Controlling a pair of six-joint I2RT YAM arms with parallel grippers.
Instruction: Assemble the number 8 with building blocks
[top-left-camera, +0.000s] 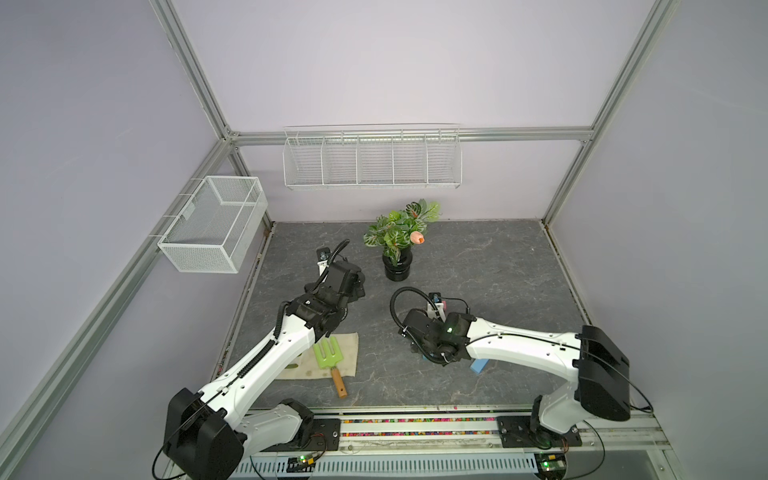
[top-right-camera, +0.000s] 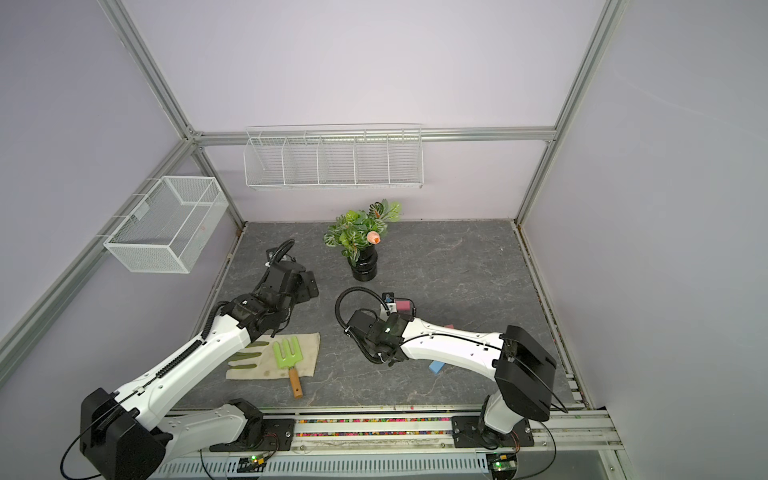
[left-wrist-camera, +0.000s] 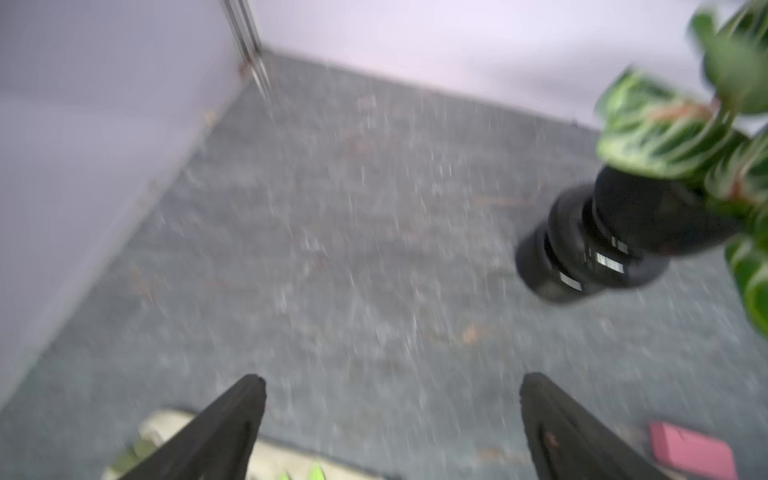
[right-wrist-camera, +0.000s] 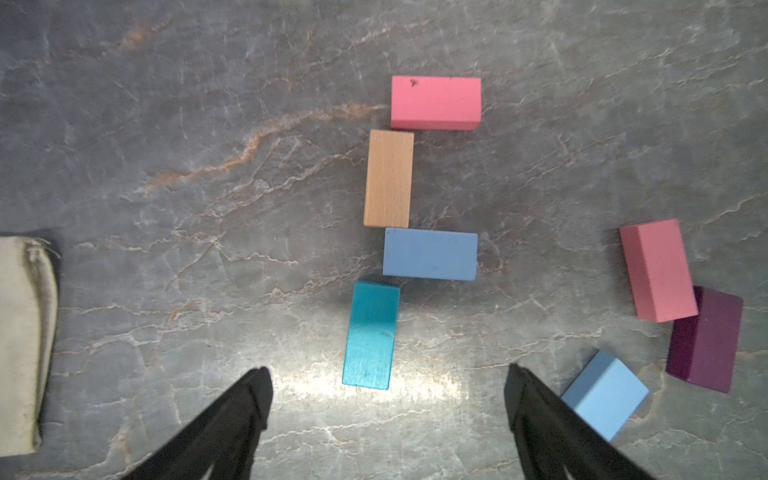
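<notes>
In the right wrist view a pink block (right-wrist-camera: 436, 102) lies crosswise at the top, a wooden block (right-wrist-camera: 389, 177) upright below it, a blue block (right-wrist-camera: 429, 253) crosswise, then a teal block (right-wrist-camera: 369, 334) upright below. Loose at the right lie another pink block (right-wrist-camera: 657, 270), a purple block (right-wrist-camera: 704, 340) and a second blue block (right-wrist-camera: 604, 393). My right gripper hangs open above them, empty. My left gripper, blurred in its wrist view, is open over bare table left of the plant, with nothing between its fingers.
A potted plant (top-left-camera: 397, 264) stands at the back middle. A cloth (top-right-camera: 312, 352) with a green fork (top-right-camera: 286, 352) lies front left. Wire baskets (top-left-camera: 372, 160) hang on the walls. The back right of the table is clear.
</notes>
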